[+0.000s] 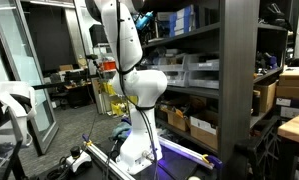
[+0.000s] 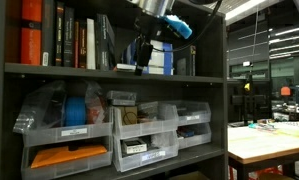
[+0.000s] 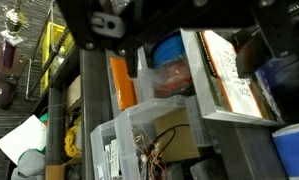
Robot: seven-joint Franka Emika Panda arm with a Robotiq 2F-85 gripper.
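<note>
My gripper (image 2: pixel 139 62) hangs in front of the upper shelf, close to the row of books, in exterior view 2. In the wrist view, the dark gripper is open, its fingers wide apart and blurred. A white-edged book (image 3: pixel 217 75) shows beyond the gap, apparently not gripped. Below the gripper are clear plastic bins: one holds an orange packet (image 2: pixel 69 154) and another a blue round item (image 2: pixel 75 110). A middle bin (image 3: pixel 154 120) with cables and small parts lies below the book in the wrist view.
Dark red and black books (image 2: pixel 49 35) stand at the upper shelf's left, with blue and white books (image 2: pixel 161 58) further right. The shelf board (image 2: pixel 89 73) separates them from the bins. A wooden table (image 2: pixel 264 142) stands to the right. Cardboard boxes (image 1: pixel 203 130) occupy the lower shelf.
</note>
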